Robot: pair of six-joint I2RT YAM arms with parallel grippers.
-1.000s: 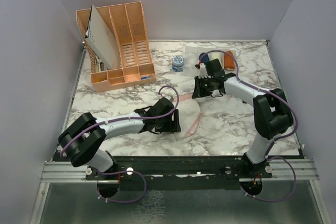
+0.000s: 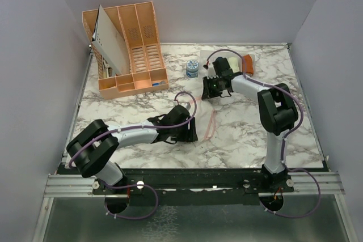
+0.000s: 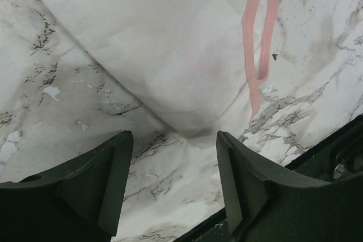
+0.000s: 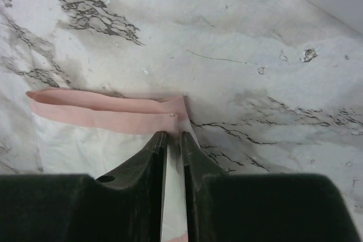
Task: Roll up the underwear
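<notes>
The white underwear (image 2: pixel 201 118) with pink trim lies on the marble table between the grippers. At its near end, my left gripper (image 2: pixel 194 139) is open. The left wrist view shows a cloth corner (image 3: pixel 198 131) just beyond the parted tips, with nothing gripped. Over the far end stands my right gripper (image 2: pixel 205 96), its fingers slightly apart in the right wrist view. A narrow fold of the pink waistband (image 4: pixel 102 115) and white cloth reaches between those tips. In the top view, both arms hide parts of the garment.
An orange-brown box (image 2: pixel 127 85) with compartments stands at the back left, a blue-and-white can (image 2: pixel 192 68) beside it. Behind the right gripper, a white tray (image 2: pixel 207 56) holds several items, partly hidden. Bare marble lies to the right and front.
My right gripper has moved left and slightly back, and the far end of the underwear has shifted the same way. The left gripper has edged right, its fingers spreading apart.
</notes>
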